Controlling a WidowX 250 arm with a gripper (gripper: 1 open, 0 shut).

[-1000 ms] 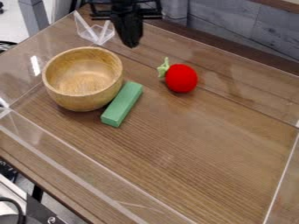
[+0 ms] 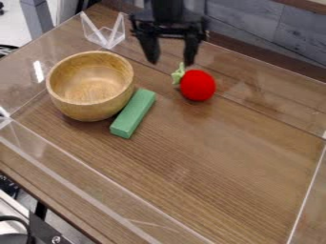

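My gripper [image 2: 170, 50] is at the top centre, dark and blurred, its two fingers apart and open with nothing seen between them, above and behind a red round fruit or vegetable [image 2: 196, 87] with a green stem. A wooden bowl [image 2: 90, 107] stands on the left, and a green bar-shaped object [image 2: 133, 114] lies just right of it.
A transparent crumpled or wire-like item [image 2: 105, 33] is at the upper left. The table [image 2: 216, 181] is clear across the front and right. A grey wall edge runs along the back right.
The gripper has come lower and closer to the red object, compared with about a second ago. The objects on the table look unmoved.
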